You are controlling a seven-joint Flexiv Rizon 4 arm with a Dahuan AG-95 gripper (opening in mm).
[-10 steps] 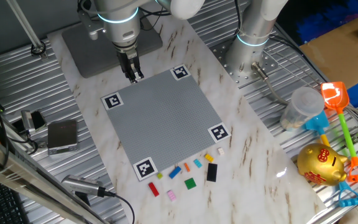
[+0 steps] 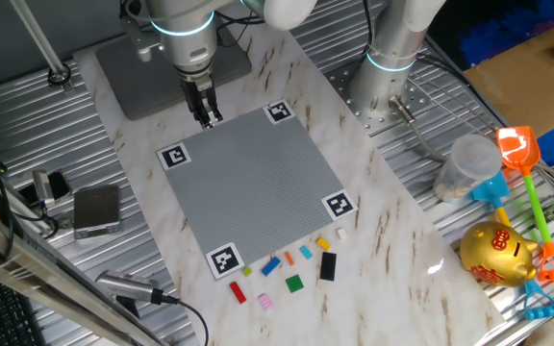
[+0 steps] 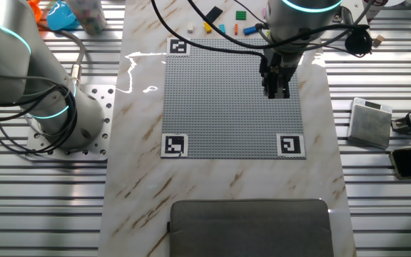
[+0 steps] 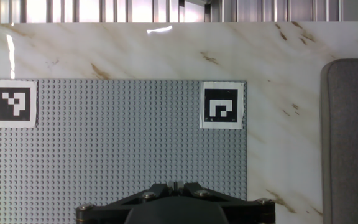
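Observation:
The grey studded baseplate (image 2: 258,183) lies flat and bare on the marbled table, a black-and-white marker at each corner. Above it, near its far edge in exterior view 1, hangs my gripper (image 2: 212,123). In the wrist view the gripper points at the plate with its fingertips together, and nothing shows between them. Loose bricks lie off the plate's near edge: red (image 2: 238,292), pink (image 2: 265,302), blue (image 2: 271,265), green (image 2: 294,284), black (image 2: 328,266), yellow (image 2: 323,244) and white (image 2: 343,234), among several small ones.
A dark grey pad (image 3: 250,228) rests at one end of the table. Beside the table stand my own arm's base (image 2: 378,96), a clear container (image 2: 467,165), a gold piggy bank (image 2: 496,254) and toy shovels (image 2: 519,149). Black cables hang over the plate in exterior view 2.

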